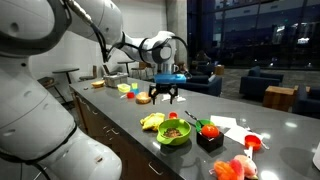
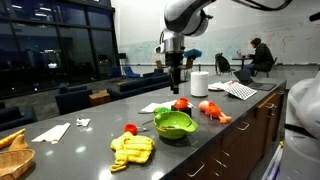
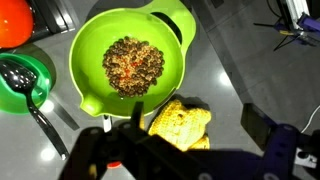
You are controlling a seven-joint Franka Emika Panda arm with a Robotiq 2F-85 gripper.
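My gripper (image 1: 167, 98) hangs open above the counter, its fingers wide apart and empty. In the wrist view its two dark fingers (image 3: 92, 158) come in from the lower edge, with a crumpled yellow cloth (image 3: 181, 126) partly showing between them. A large light-green pan (image 3: 95, 45) with a handle holds a heap of brown and reddish bits (image 3: 133, 66). Beside the pan is a smaller green bowl (image 3: 42, 92) with a black spoon (image 3: 41, 117) resting in it. A red round thing (image 3: 14, 22) sits in a dark box (image 1: 207, 142).
An orange-red plush toy (image 1: 238, 168) and a red cup (image 1: 252, 142) stand near the counter's right end. White papers (image 1: 238, 133) lie behind them. At the far end are a wicker basket (image 2: 14, 163) and other items. The green pan and a small red cup lie right beside the cloth.
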